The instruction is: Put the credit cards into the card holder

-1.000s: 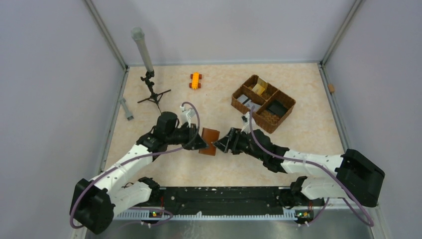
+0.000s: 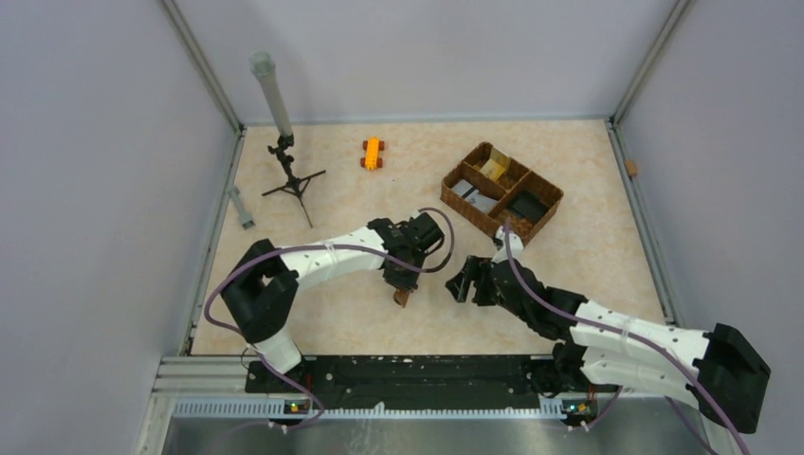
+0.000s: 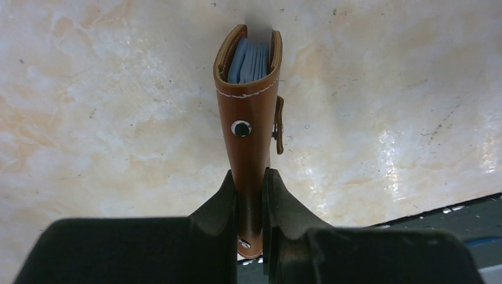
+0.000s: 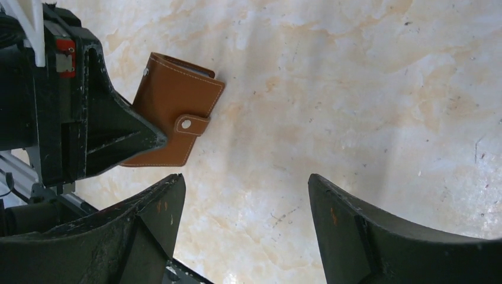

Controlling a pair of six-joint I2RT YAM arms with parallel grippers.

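Observation:
My left gripper is shut on a brown leather card holder, seen end-on in the left wrist view with pale blue sleeves inside its open edge and a snap strap at one side. In the right wrist view the holder shows its flat face and strap, partly behind the left gripper. My right gripper stands open and empty to the right of it, over bare table. In the top view the holder is mostly hidden under the left gripper. I cannot make out loose credit cards for sure.
A wicker organizer with grey, yellow and dark items sits at the back right. A yellow toy car is at the back centre, and a tripod at the back left. The table between the grippers and the toy car is mostly clear.
My left gripper has moved right and turned, carrying the holder with it so that less of its face shows from above. My right gripper has moved rightward, away from the holder.

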